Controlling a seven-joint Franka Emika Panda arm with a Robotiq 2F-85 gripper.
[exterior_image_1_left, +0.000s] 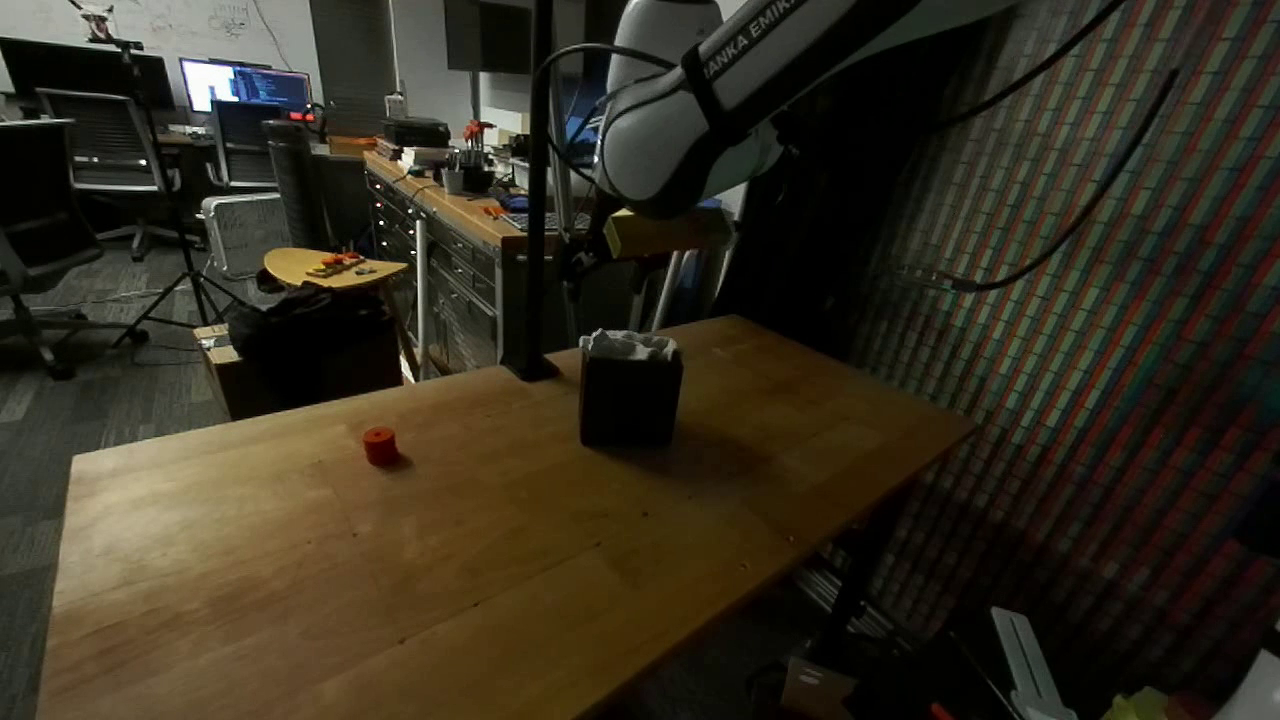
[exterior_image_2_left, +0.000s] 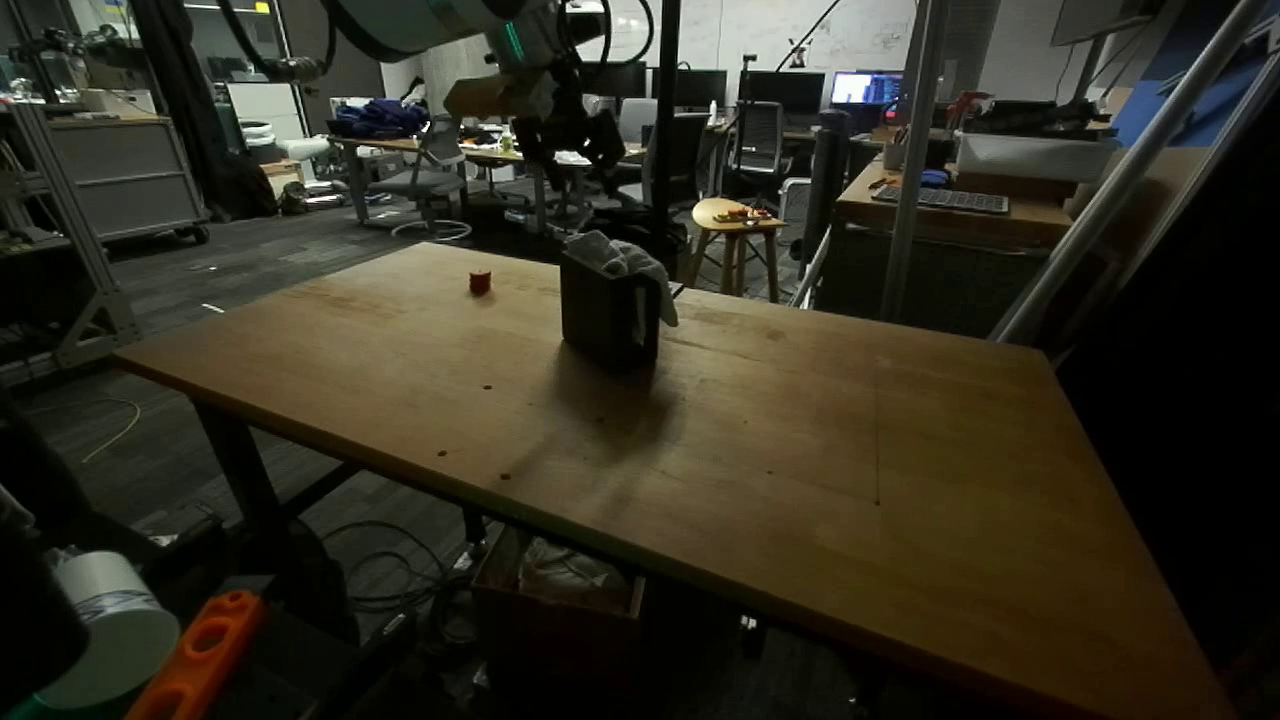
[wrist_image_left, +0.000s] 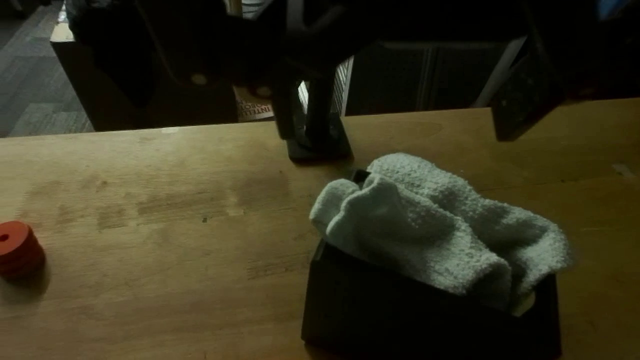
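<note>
A black box (exterior_image_1_left: 629, 402) stands upright on the wooden table, with a pale grey cloth (wrist_image_left: 414, 228) bunched in its mouth. One part of the cloth (exterior_image_2_left: 636, 266) hangs over the box's rim. My gripper is open, its dark fingers well apart with nothing between them. In the second exterior view the gripper (exterior_image_2_left: 573, 154) hangs in the air above the box, clear of the cloth. A red cylinder (exterior_image_1_left: 380, 446) sits alone on the table, left of the box; the wrist view cuts it off at the left edge.
Behind the box, a black post (wrist_image_left: 319, 141) rises from the table's far edge. Wide stretches of the wooden table (exterior_image_2_left: 840, 480) are bare. A stool (exterior_image_2_left: 738, 218) with small items stands beyond the table.
</note>
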